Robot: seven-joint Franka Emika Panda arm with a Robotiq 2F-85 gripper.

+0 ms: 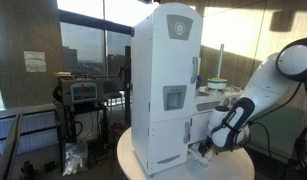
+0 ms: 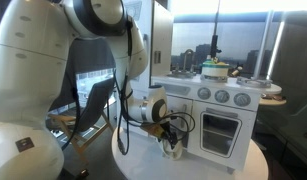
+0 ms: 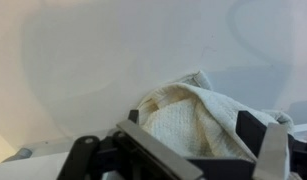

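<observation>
A crumpled white cloth lies on the white surface in the wrist view, against or close to a pale upright panel. My gripper is open, its dark fingers standing apart on either side of the cloth. Part of the cloth is hidden behind the gripper's body. Seen from exterior view 2, the gripper is low in front of the toy kitchen, with the white cloth just under it. In exterior view 1 the cloth shows only as a small pale patch beside the fridge's foot.
A tall white toy fridge stands at my work area's side. The toy stove carries a pot on top. The round white table has free room at its front, and its edge is close.
</observation>
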